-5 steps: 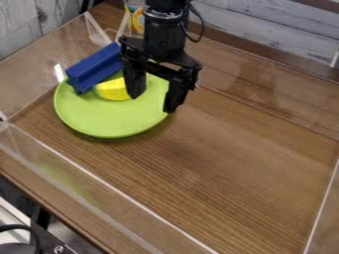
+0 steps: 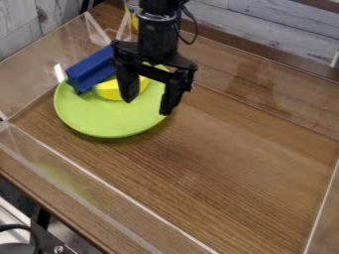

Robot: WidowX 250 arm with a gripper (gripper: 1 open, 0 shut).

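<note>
My black gripper (image 2: 149, 87) hangs open over a green plate (image 2: 93, 119) at the upper left of the table, its two fingers spread wide. Behind the left finger a yellow object (image 2: 109, 89) rests on the plate, partly hidden by the gripper. A blue block (image 2: 87, 68) leans beside it at the plate's back left edge. I cannot tell whether either finger touches the yellow object.
The wooden table (image 2: 239, 169) is bare to the right and front. Clear panels edge the left and right sides, and a white wooden wall stands behind. A small yellow item is partly hidden at the top behind the arm.
The gripper has shifted slightly left over the plate. The objects show no clear movement.
</note>
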